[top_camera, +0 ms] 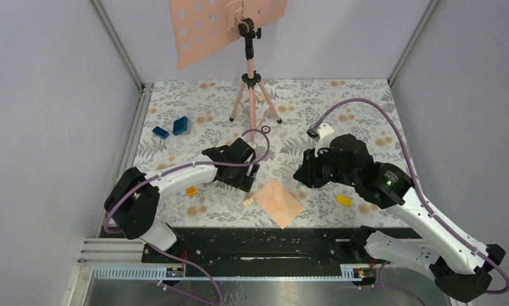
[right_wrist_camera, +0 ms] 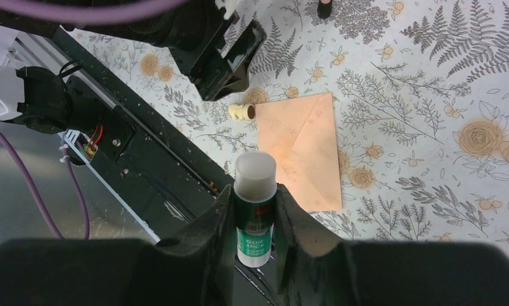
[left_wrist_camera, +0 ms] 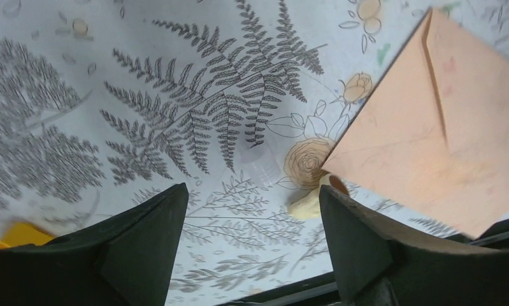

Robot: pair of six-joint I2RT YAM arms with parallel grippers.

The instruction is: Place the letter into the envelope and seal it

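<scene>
A peach envelope (top_camera: pixel 278 203) lies on the patterned mat near the front edge, seen also in both wrist views. My right gripper holds a glue stick (right_wrist_camera: pixel 253 242) upright between its fingers, above the envelope's right side in the top view. My left gripper hangs open just left of the envelope, with nothing between its fingers; a small translucent piece (left_wrist_camera: pixel 259 164) and a cream cylindrical piece (left_wrist_camera: pixel 302 205) lie on the mat beneath it. I cannot make out a separate letter.
A pink tripod stand (top_camera: pixel 251 108) is at the back. Blue boxes (top_camera: pixel 181 125) sit back left, an orange piece (top_camera: pixel 191 191) left, a yellow piece (top_camera: pixel 343 200) right. The black table edge (top_camera: pixel 258 245) runs along the front.
</scene>
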